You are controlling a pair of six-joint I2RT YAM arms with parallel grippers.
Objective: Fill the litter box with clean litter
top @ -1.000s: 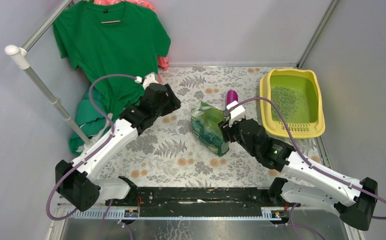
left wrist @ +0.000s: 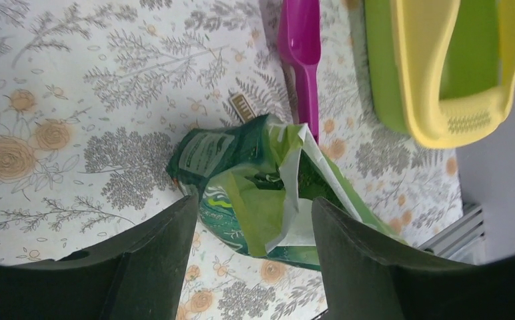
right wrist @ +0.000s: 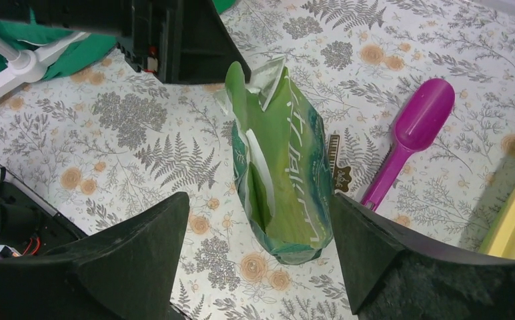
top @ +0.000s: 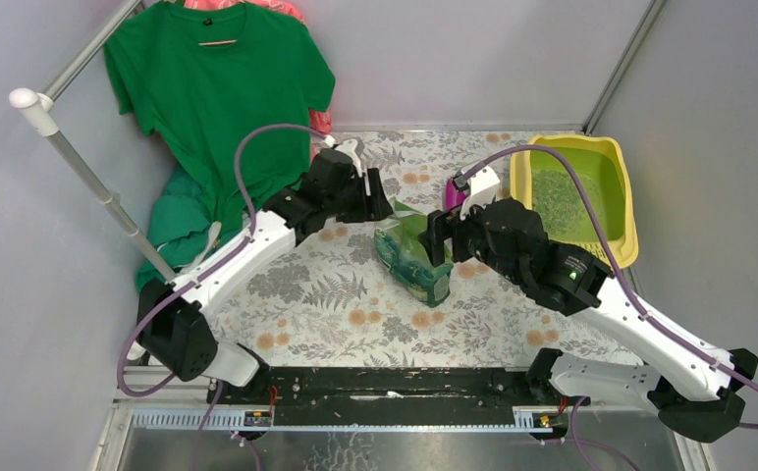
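The green litter bag (top: 414, 265) stands on the patterned floor, its top edges parted. My left gripper is over the bag's upper end, open, with nothing between its fingers. Over the right side of the bag hangs my right gripper; its fingers are apart and hold nothing, with the bag (right wrist: 295, 173) showing between them below. At the back right sits the yellow-green litter box (top: 627, 211), with green granules (top: 555, 201) spread over part of its bottom. A purple scoop (right wrist: 423, 117) lies between bag and box.
A small brown comb-like piece (right wrist: 340, 172) lies beside the bag. Green shirts (top: 223, 88) hang from a white rack (top: 110, 201) at the back left. Floor left and in front of the bag is clear. Walls close in behind and at the right.
My left gripper has come rightward to the bag's upper end. The right gripper has shifted up and slightly left above the bag. Bag and box stay in place.
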